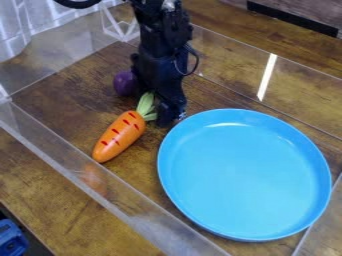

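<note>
An orange toy carrot (118,136) with dark stripes and green leaves lies on the wooden surface at the middle left. The black gripper (159,105) is lowered over the carrot's leafy end, and its fingers are hard to make out against the dark arm. A purple round object (123,83) sits behind it, partly hidden by the arm. A large blue plate (243,175) lies to the lower right of the carrot.
Clear panel walls surround the work area, with one (78,176) along the lower left. A blue object (8,237) lies outside at the bottom left. Bare wood is free at the upper right.
</note>
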